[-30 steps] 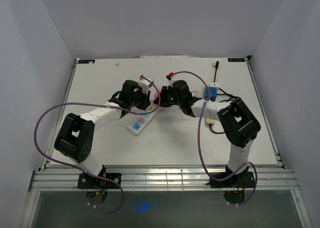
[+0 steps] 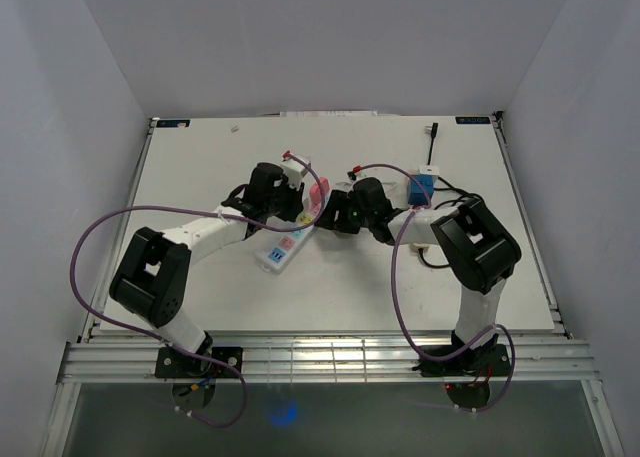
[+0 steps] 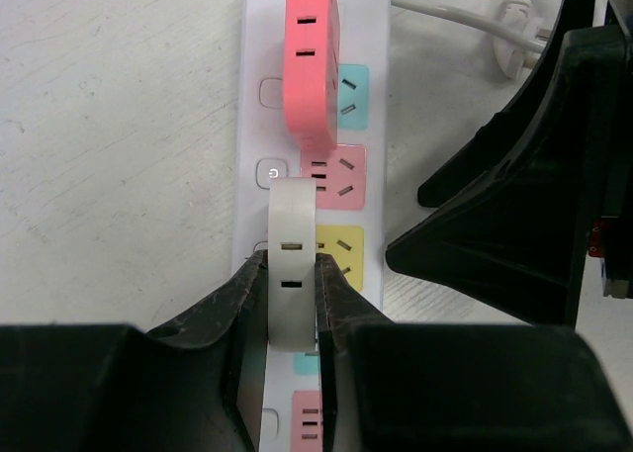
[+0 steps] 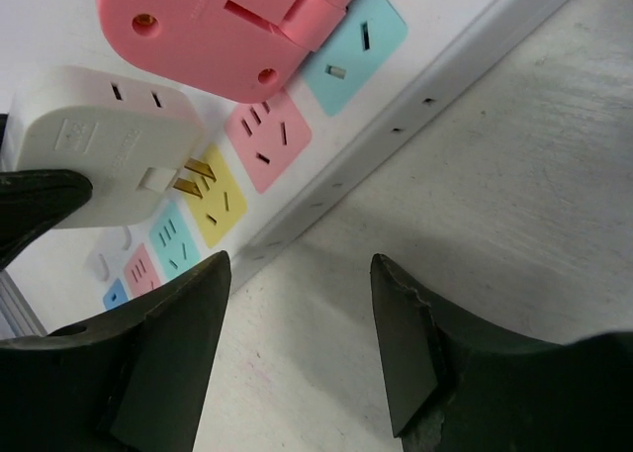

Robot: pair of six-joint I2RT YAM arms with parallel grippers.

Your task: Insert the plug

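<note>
My left gripper is shut on a white plug (image 3: 292,225) above the power strip (image 3: 259,126). In the right wrist view this plug (image 4: 104,135) has its brass prongs (image 4: 193,175) pointing at the yellow socket (image 4: 218,205); whether they touch it I cannot tell. A pink plug (image 3: 309,66) stands on the strip further along. My right gripper is open beside the strip, low over the bare table, nothing between its fingers.
White cables (image 3: 445,12) lie behind the right gripper. A blue-and-white block (image 2: 421,187) and black cables sit at the table's right. The table's left side is clear.
My right gripper has moved away from the pink plug, toward the front of the table beside the strip. My left arm is nearly still.
</note>
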